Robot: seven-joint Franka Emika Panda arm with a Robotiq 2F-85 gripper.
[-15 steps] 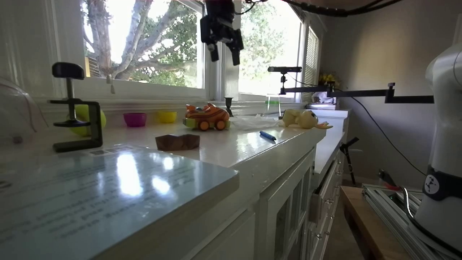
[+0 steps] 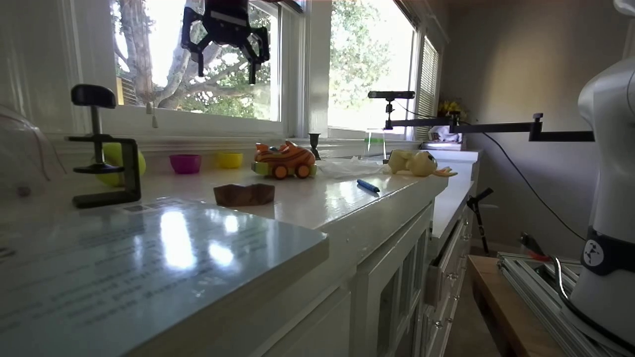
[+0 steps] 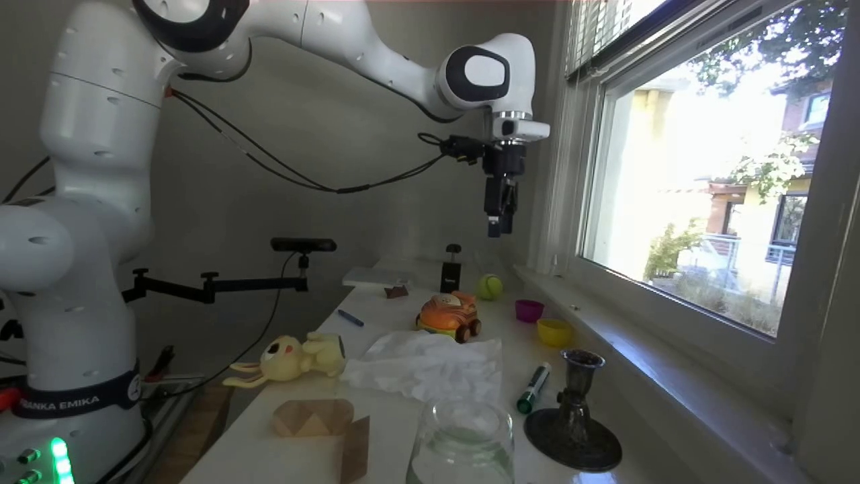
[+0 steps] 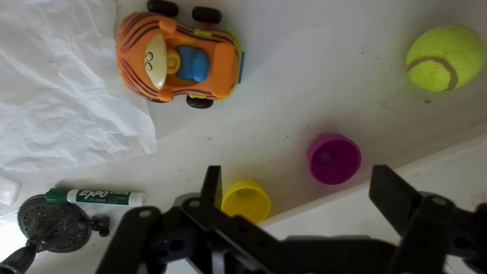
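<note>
High above the counter, my gripper (image 2: 226, 77) stands open with nothing between its fingers. From the wrist camera, the gripper looks down near two small cups. The magenta cup (image 4: 334, 159) appears between the two fingertips, well below them. Partly behind the left finger is the yellow cup (image 4: 246, 201); both cups are upright and look empty. An orange toy car (image 4: 180, 57) rests farther from the window, and a yellow-green tennis ball (image 4: 445, 58) lies to the right in that view.
Beside the car lies crumpled white paper (image 3: 427, 363). A green marker (image 3: 533, 388), a dark candlestick (image 3: 574, 419), a glass jar (image 3: 461, 448) and a plush toy (image 3: 298, 359) stand or lie around it. A black clamp (image 2: 107, 148) rises near the ball. The window sill (image 3: 645, 355) borders the cups.
In exterior view 1 my gripper has moved left and turned, so its spread fingers now show more broadly. The things on the counter have not moved.
</note>
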